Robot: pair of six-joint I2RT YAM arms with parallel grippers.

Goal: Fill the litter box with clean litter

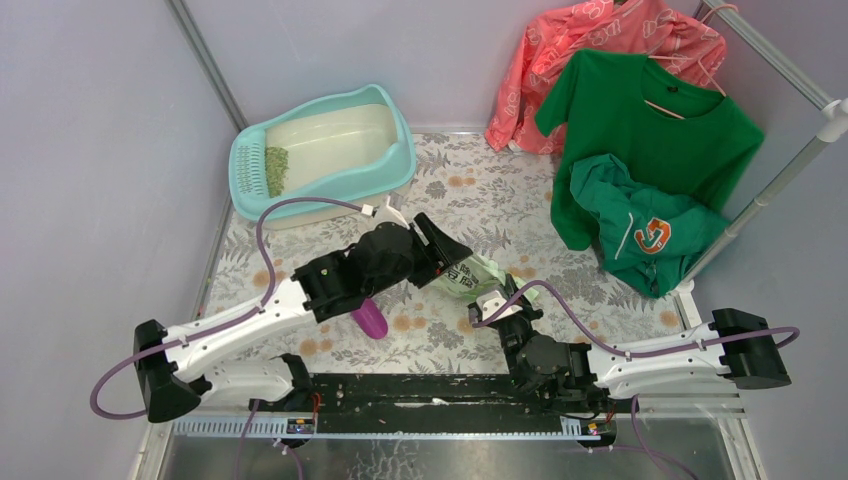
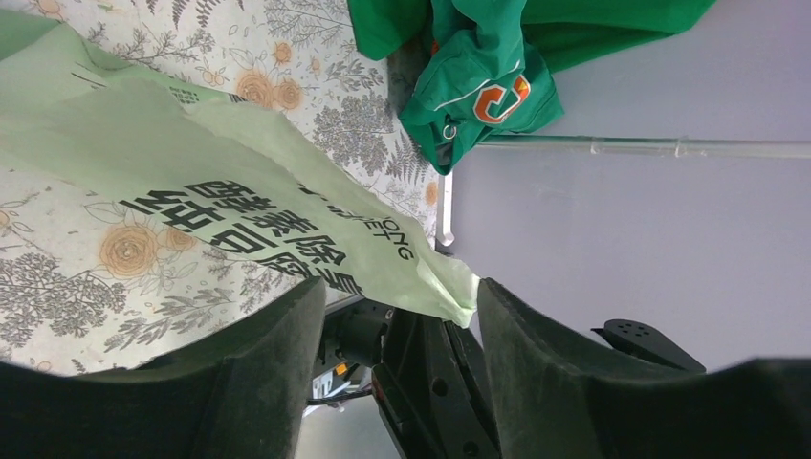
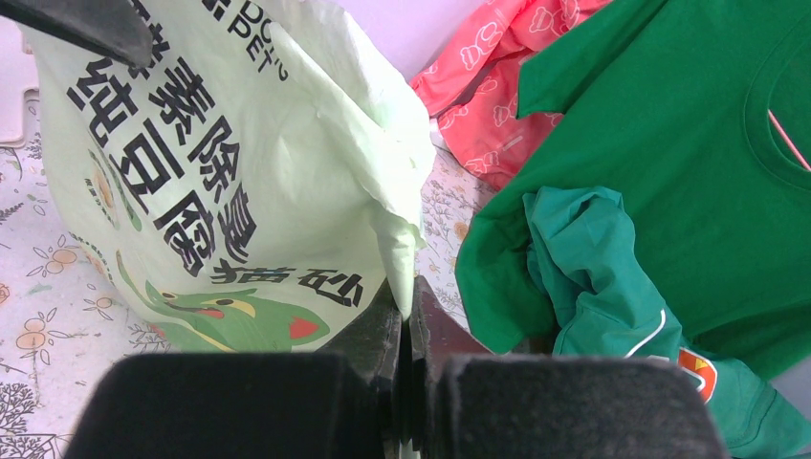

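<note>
A pale green litter bag [image 1: 462, 275] [image 2: 239, 201] [image 3: 220, 172] with printed characters is between my arms. My right gripper is shut on its gathered end, low at the bag's right side in the top view. My left gripper [image 1: 445, 248] hangs above the bag, its fingers apart over the bag's near end in the left wrist view, not shut. The litter box [image 1: 245, 170], turquoise with a cream inside, stands at the back left with a small patch of green litter at its left side.
A purple object [image 1: 369, 320] lies below my left arm. Green clothes [image 1: 640, 130] and a red garment [image 1: 570, 50] hang at the right and back. Bare patterned floor [image 1: 460, 180] lies right of the box.
</note>
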